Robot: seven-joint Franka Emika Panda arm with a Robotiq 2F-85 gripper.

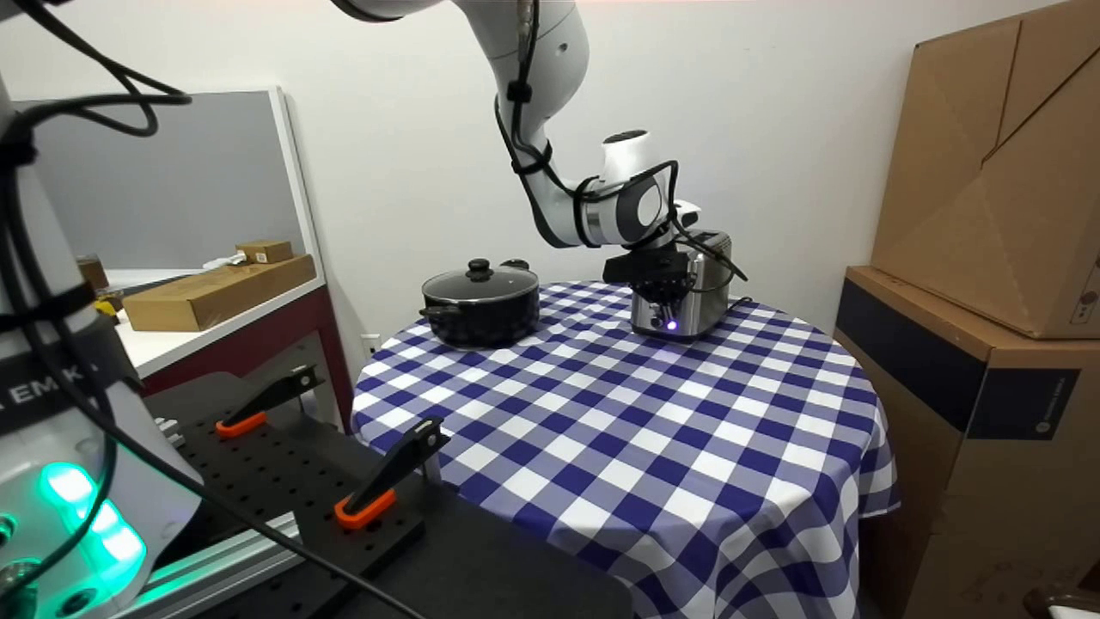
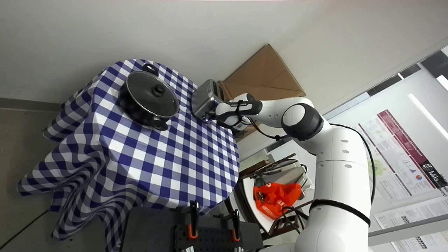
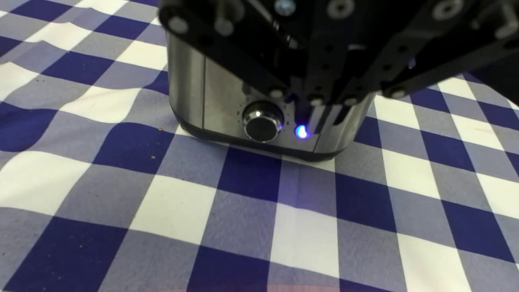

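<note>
A silver toaster stands upright at the back right of the checkered table. In the wrist view its front carries a round knob and a lit blue-violet light. My gripper is shut, with nothing visible between its fingers. Its tips hang in front of the toaster's lower face, close to the light; whether they touch the face cannot be made out. From the other side, the toaster shows its slots on top, and the arm hides part of its right side.
A black pot with a glass lid sits at the back left of the table. The checkered tablecloth is bare in the middle and front. Large cardboard boxes rise beyond the table's right edge. A loose cable hangs along the arm.
</note>
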